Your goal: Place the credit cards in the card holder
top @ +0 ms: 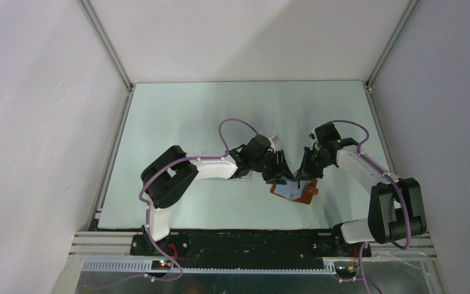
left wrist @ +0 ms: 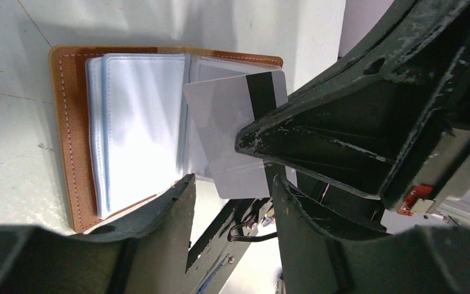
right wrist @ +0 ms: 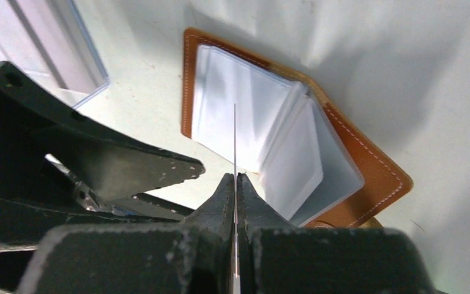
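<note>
The brown card holder (top: 306, 197), with clear sleeves fanned, lies on the table; it fills much of both wrist views (left wrist: 73, 135) (right wrist: 373, 177). My right gripper (top: 303, 173) is shut on a thin card, seen edge-on from its own camera and as a grey card with dark stripe (left wrist: 226, 128) in the left wrist view, held over the holder's sleeves. My left gripper (top: 279, 174) is at the holder's left side, fingers parted, nothing visible between them but the view behind.
A clear tray (right wrist: 73, 55) lies left of the holder, partly under the left arm in the top view. The back and left of the table are clear; the two wrists are very close together.
</note>
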